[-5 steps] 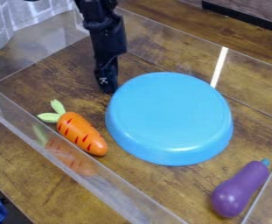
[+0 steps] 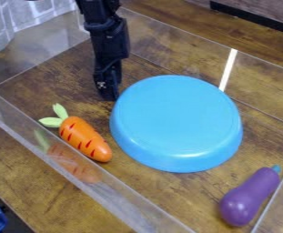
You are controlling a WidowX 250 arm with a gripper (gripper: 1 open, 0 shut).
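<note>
A black robot arm reaches down from the top of the camera view, its gripper (image 2: pixel 104 84) low over the wooden floor just left of a large blue disc (image 2: pixel 176 122). I cannot tell whether its fingers are open or shut. An orange toy carrot (image 2: pixel 83 137) with green leaves lies at the lower left of the disc. A purple toy eggplant (image 2: pixel 248 197) lies at the bottom right.
Clear walls enclose the wooden work area (image 2: pixel 156 196), along the left, front and right. Bare floor shows at the upper left, the upper right and below the disc.
The arm and gripper have shifted slightly to the left. The carrot, disc and eggplant have not moved.
</note>
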